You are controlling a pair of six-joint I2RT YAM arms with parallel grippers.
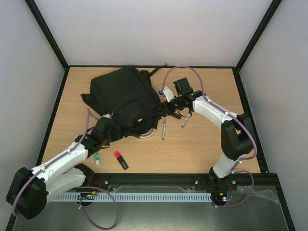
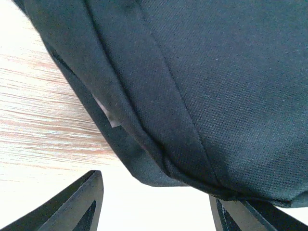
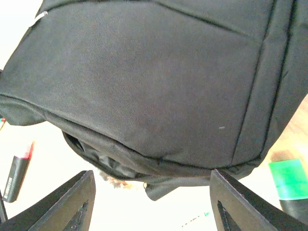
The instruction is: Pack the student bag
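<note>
A black fabric bag (image 1: pixel 120 94) lies on the wooden table, its lower edge folded open. My left gripper (image 1: pixel 115 134) is at the bag's lower left; in the left wrist view its fingers (image 2: pixel 77 207) stand apart at the fabric's edge. My right gripper (image 1: pixel 166 109) stands open at the bag's right edge, facing the fold (image 3: pixel 159 163). A red-capped black marker (image 1: pixel 121 160), a green-and-white tube (image 1: pixel 96 159), a slim pen (image 1: pixel 164 129), another pen (image 1: pixel 186 120) and a green-and-black item (image 3: pixel 289 183) lie around the bag. A curved grey piece (image 1: pixel 148 135) shows at its bottom.
The table (image 1: pixel 216 154) is clear at the front right and along the left edge. Dark frame bars border it, with walls behind and to the sides.
</note>
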